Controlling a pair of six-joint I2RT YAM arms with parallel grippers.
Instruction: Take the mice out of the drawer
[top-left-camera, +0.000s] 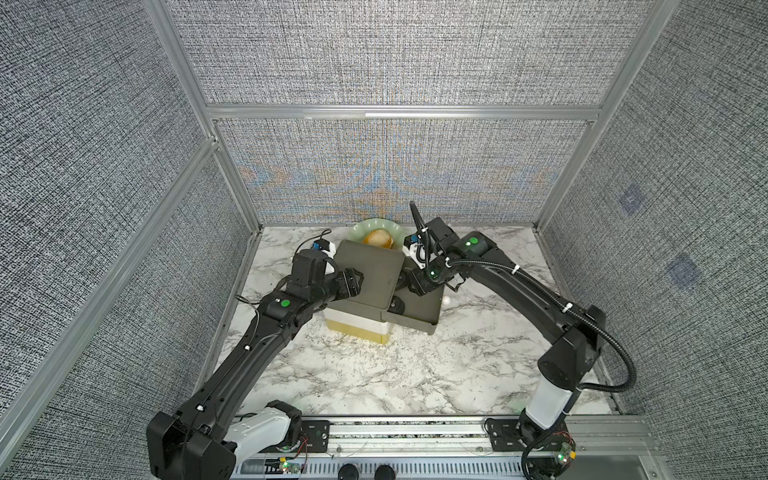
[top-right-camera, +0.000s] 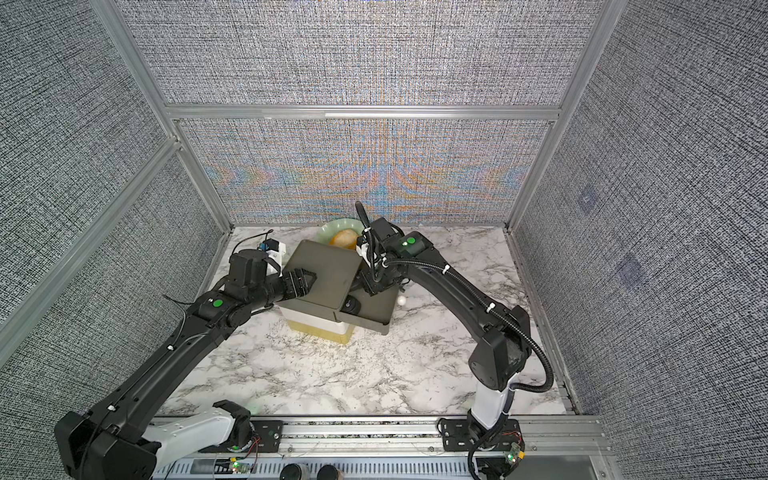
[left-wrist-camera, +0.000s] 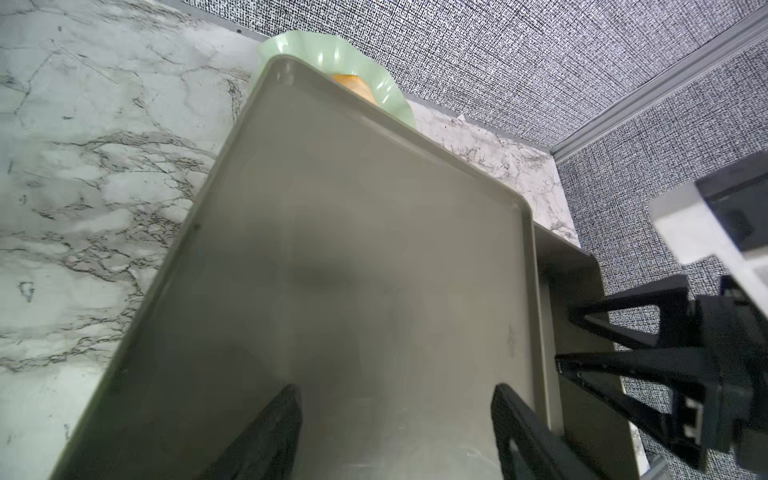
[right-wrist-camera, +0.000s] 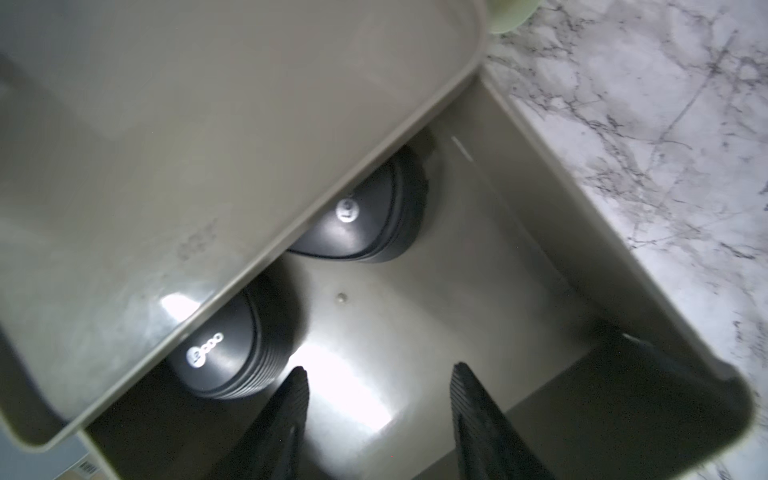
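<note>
Two black mice, a farther mouse and a nearer mouse, lie in the pulled-out grey drawer (right-wrist-camera: 456, 296), both partly covered by the cabinet top (right-wrist-camera: 200, 136). My right gripper hovers over the drawer with its fingers apart, nothing between them. One mouse (top-left-camera: 397, 305) also shows in the top left view, at the drawer's inner edge. My left gripper is open over the cabinet top, its fingers spread and empty. In the left wrist view, the right gripper's fingers (left-wrist-camera: 632, 366) show parted beside the drawer wall.
Behind the cabinet stands a green bowl (top-left-camera: 357, 233) holding a tan, round item (top-left-camera: 378, 238). The cabinet has a white and yellow front (top-left-camera: 357, 328). A small white ball (top-left-camera: 445, 301) lies right of the drawer. Marble table (top-left-camera: 472, 360) is clear in front and at right.
</note>
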